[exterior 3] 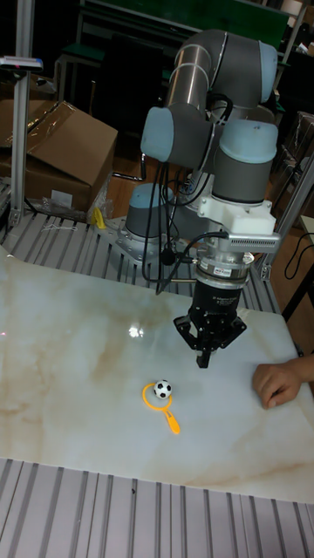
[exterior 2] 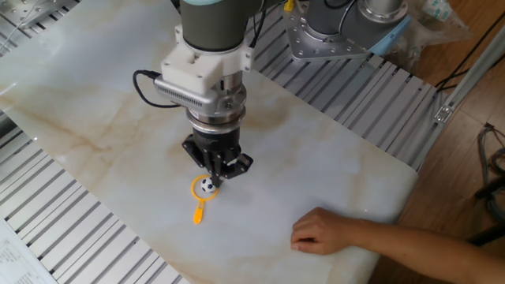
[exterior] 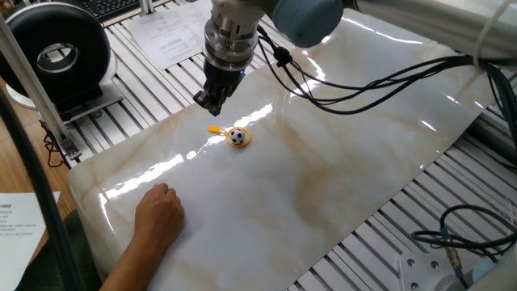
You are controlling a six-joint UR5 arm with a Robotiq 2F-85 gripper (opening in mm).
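Note:
A small black-and-white football (exterior: 237, 137) rests at the round head of a yellow ring-shaped toy with a handle (exterior: 213, 129), lying flat on the marbled table. In exterior view 3 the ball (exterior 3: 162, 389) sits toward the back of the ring, and the yellow handle (exterior 3: 173, 424) points to the front right. My black gripper (exterior 3: 203, 360) hangs above the table, apart from both, to the right of the ball there. Its fingertips come together, with nothing visible between them. From exterior view 2, the gripper (exterior 2: 216, 182) overlaps the ball's edge only by line of sight.
A person's hand (exterior: 159, 217) rests on the table near the gripper's side. Black cables (exterior: 363, 89) hang from the arm. Slatted metal framing (exterior 2: 83, 229) borders the marbled tabletop (exterior 3: 70, 372), much of which is bare.

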